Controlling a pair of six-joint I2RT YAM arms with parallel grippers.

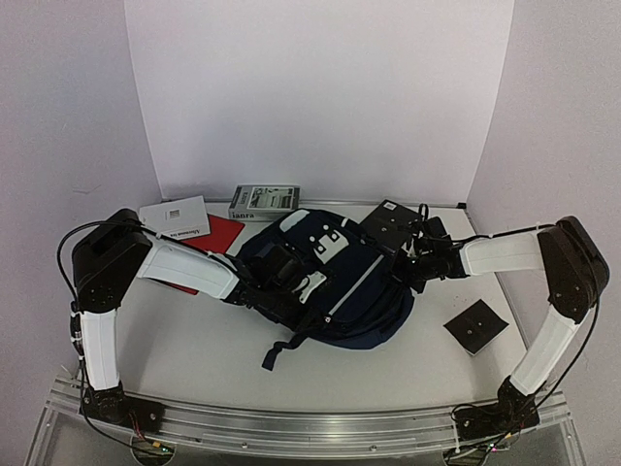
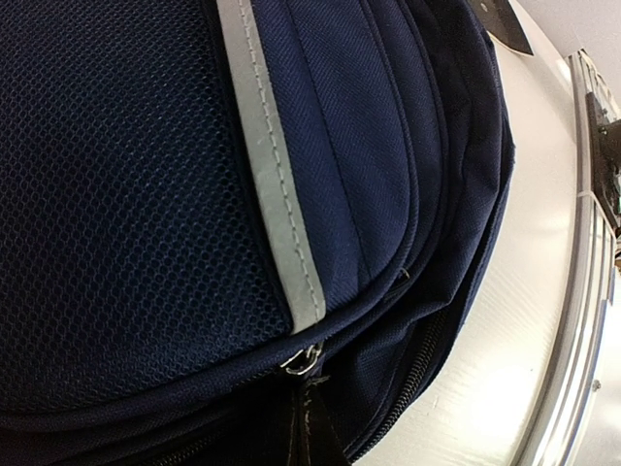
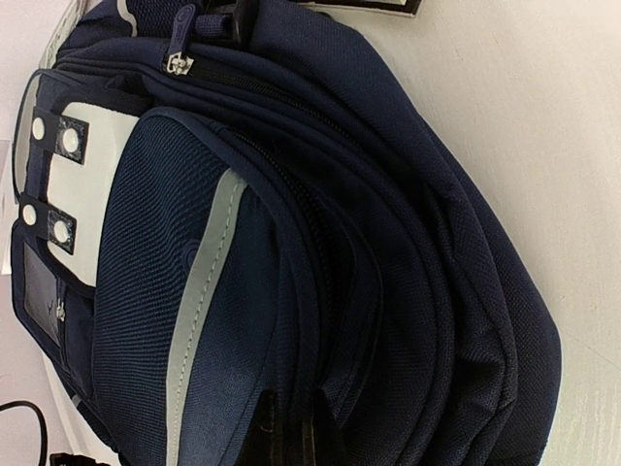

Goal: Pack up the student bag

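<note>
A navy student bag with a pale reflective strip lies in the middle of the table. Over its front left edge is my left gripper. In the left wrist view, a metal zipper slider sits right at the tips of the left gripper, whose narrow fingers are together on its dark pull. My right gripper is at the bag's right side. In the right wrist view, the dark fingers stand against the curved pocket seam; whether cloth is pinched between them is hard to tell.
Behind the bag stands a grey box. At the back left, a white book overlaps a red folder. A black book lies behind the right gripper, a smaller black notebook at the right. The front of the table is clear.
</note>
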